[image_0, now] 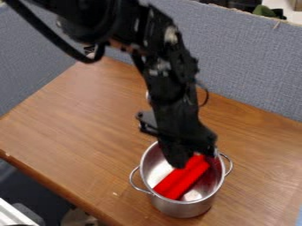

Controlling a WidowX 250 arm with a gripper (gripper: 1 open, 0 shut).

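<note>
A steel pot [165, 199] with two side handles stands on the wooden table near its front right. Red cylindrical objects [182, 178] lie inside it on the pale bottom. The black gripper [189, 157] hangs tip-down over the back of the pot, just above or at the red objects, partly hiding the pot's far side. Its fingers look shut; whether anything is between the fingertips cannot be made out.
The wooden table [71, 132] is clear left of and behind the pot. A grey fabric partition [248, 62] runs along the back and left. The table's front left edge drops to a dark area.
</note>
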